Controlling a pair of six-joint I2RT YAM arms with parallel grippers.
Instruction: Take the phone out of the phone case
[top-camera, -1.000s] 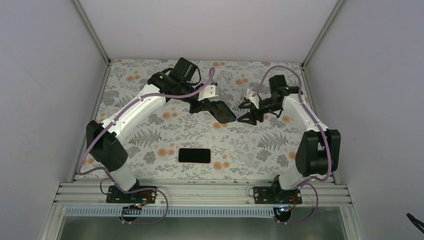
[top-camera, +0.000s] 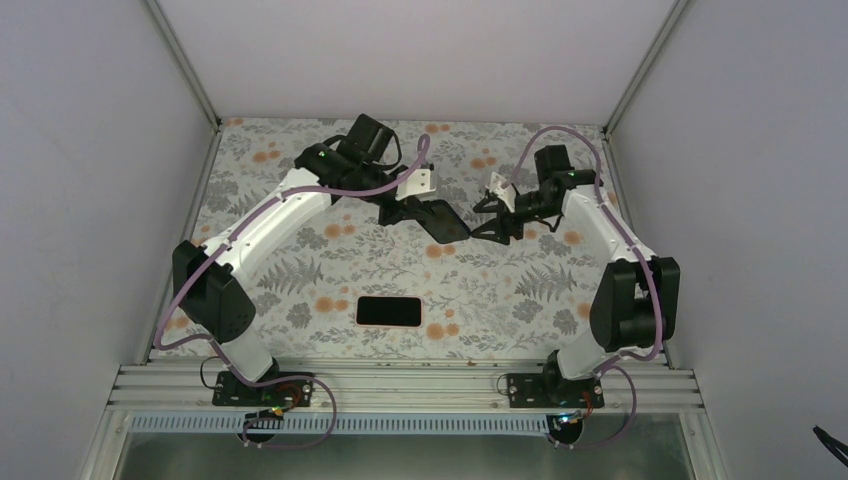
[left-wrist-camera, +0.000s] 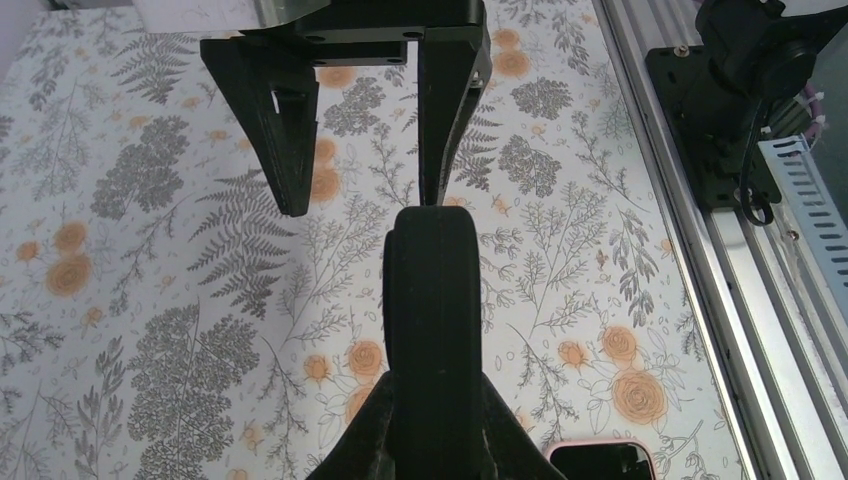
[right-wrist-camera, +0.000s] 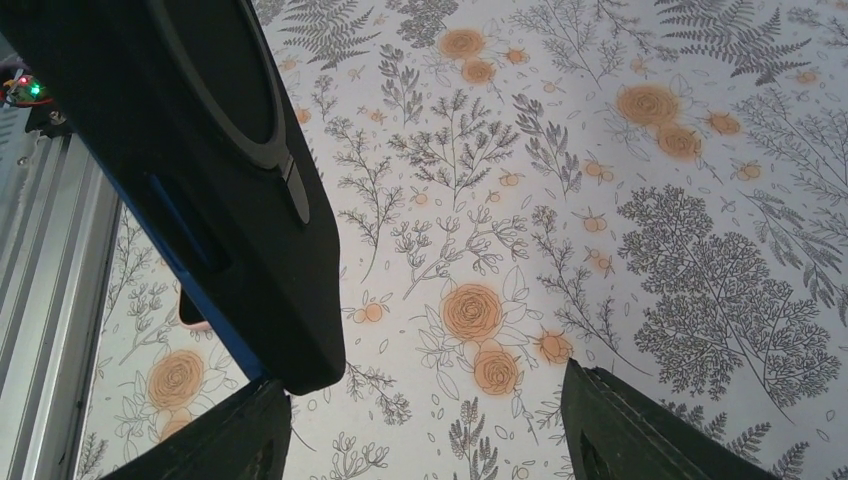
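A black phone case (top-camera: 444, 224) is held tilted above the table, my left gripper (top-camera: 410, 209) shut on one end. Edge-on in the left wrist view, the case (left-wrist-camera: 436, 320) shows a thin second layer along its left side. Seen from the right wrist, the case (right-wrist-camera: 235, 190) has a ring mark with a short bar on its back, a side slot and a bluish strip along one edge, perhaps the phone inside; how far it sits in is hidden. At the free end, my right gripper is part open. One finger (right-wrist-camera: 255, 425) overlaps the case's corner; contact is unclear. Nothing else stands between its fingers.
Another phone-like slab (top-camera: 389, 311), black with a pink rim, lies flat near the table's front edge. The flower-patterned tabletop (top-camera: 500, 300) is otherwise clear, and metal rails (top-camera: 440, 375) run along the front.
My right gripper has shifted slightly left, bringing one fingertip closer to the case's free corner. The left arm stays put, and the pink-rimmed slab has not moved.
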